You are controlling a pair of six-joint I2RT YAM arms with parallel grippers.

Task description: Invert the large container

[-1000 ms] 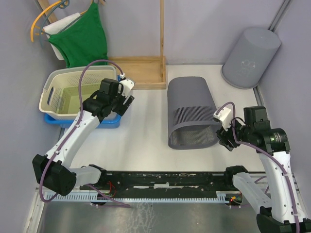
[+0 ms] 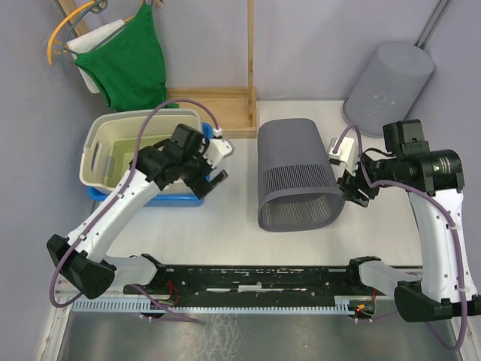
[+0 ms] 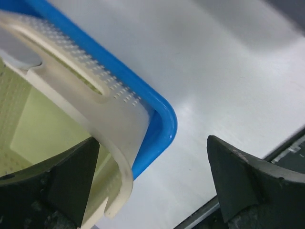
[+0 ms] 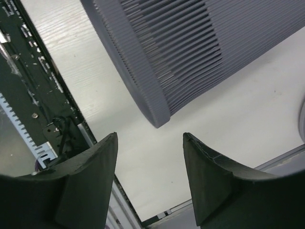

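A large dark grey container (image 2: 291, 150) lies on its side at mid-table. Its mouth faces the front, and a ribbed band runs behind the rim. My right gripper (image 2: 355, 192) is just off the mouth's right side. In the right wrist view the ribbed container (image 4: 181, 52) lies beyond the fingertips, with an empty gap between the spread fingers. The left gripper (image 2: 211, 183), blurred, stands open by the right side of the cream basket (image 2: 94, 147). In the left wrist view this basket's rim (image 3: 121, 164) passes beside the left finger (image 3: 78, 176); whether they touch cannot be told.
Under the cream basket sits a blue bin (image 2: 169, 200). A grey bin (image 2: 389, 89) leans at the back right, and a wooden stand (image 2: 214, 105) with a green cloth (image 2: 128, 68) is at the back left. White table (image 2: 218, 233) is bare between basket and container.
My left arm has swung right, and the cream basket and blue bin have shifted right with it. The right gripper has moved slightly back beside the grey container, which stays nearly in place.
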